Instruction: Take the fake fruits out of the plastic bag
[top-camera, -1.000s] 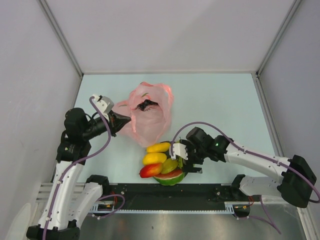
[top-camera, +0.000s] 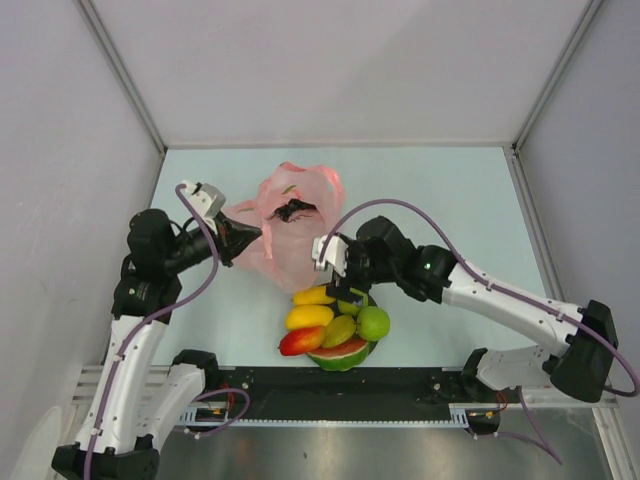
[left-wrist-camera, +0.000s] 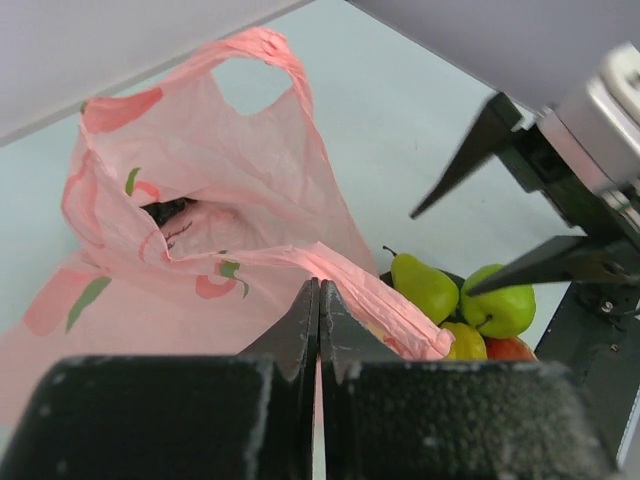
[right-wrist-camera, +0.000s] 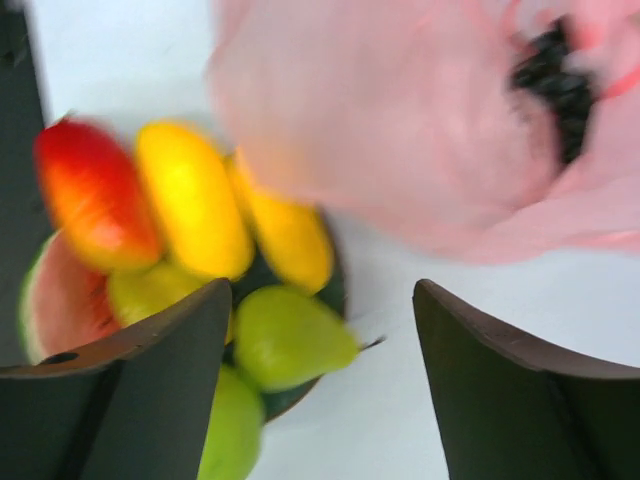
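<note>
The pink plastic bag (top-camera: 305, 245) lies with its mouth spread, and a dark object (top-camera: 294, 210) shows inside it. My left gripper is shut at the bag's near edge, where a pinched pink fold (left-wrist-camera: 385, 300) rises to its fingertips. Open and empty, my right gripper hovers near the plate, close to the bag's right side. Gathered on the plate are a green apple (top-camera: 373, 323), a green pear (right-wrist-camera: 290, 338), a red mango (top-camera: 302, 341), several yellow fruits and a watermelon slice (top-camera: 340, 356).
The dark plate (right-wrist-camera: 292, 392) is largely covered by the fruit and sits by the table's front edge. Bare table (top-camera: 440, 190) spreads to the right of the bag. Walls enclose the back and both sides.
From over the green apple, my right gripper has moved back and left toward the bag, leaving the apple on the plate in plain view. The left arm has barely shifted.
</note>
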